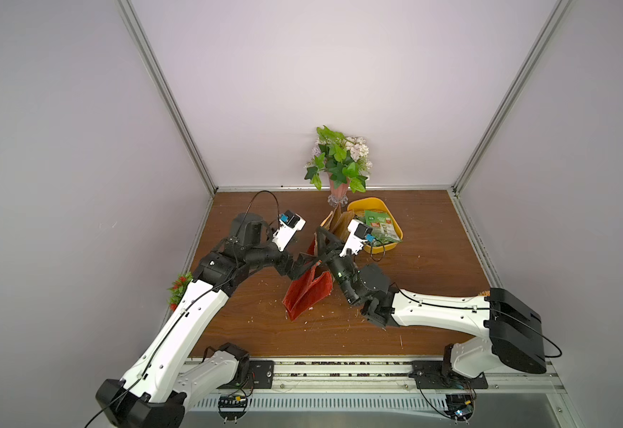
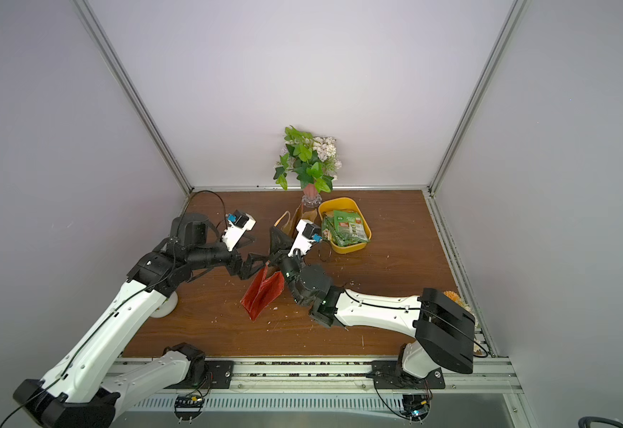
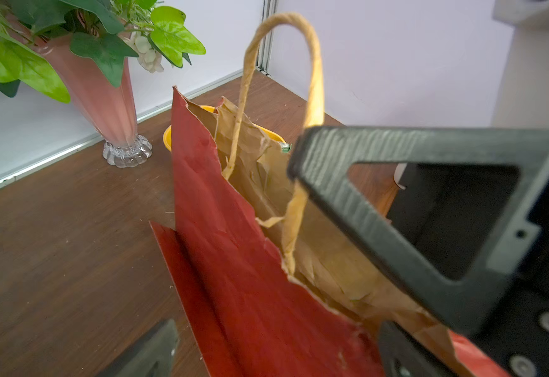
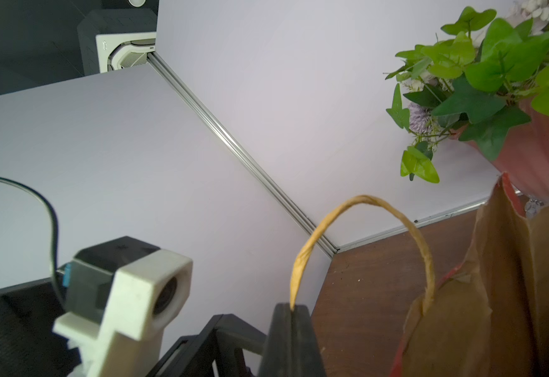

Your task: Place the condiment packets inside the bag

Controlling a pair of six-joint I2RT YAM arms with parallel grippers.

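The red paper bag (image 1: 307, 291) with a brown inside stands in mid-table, tilted, its mouth partly hidden by the arms. In the right wrist view, my right gripper is shut on the bag's twisted paper handle (image 4: 371, 199). The left wrist view shows my left gripper open, its fingers (image 3: 145, 355) spread on either side of the bag's red panel (image 3: 249, 276); contact cannot be made out. Green condiment packets (image 2: 347, 227) lie in the yellow basket (image 2: 368, 228) behind and to the right of the bag.
A pink vase (image 3: 95, 88) with leaves and flowers stands at the back wall, close behind the bag. Both grippers are close together over the bag. Table to the right of the basket (image 1: 436, 249) is clear.
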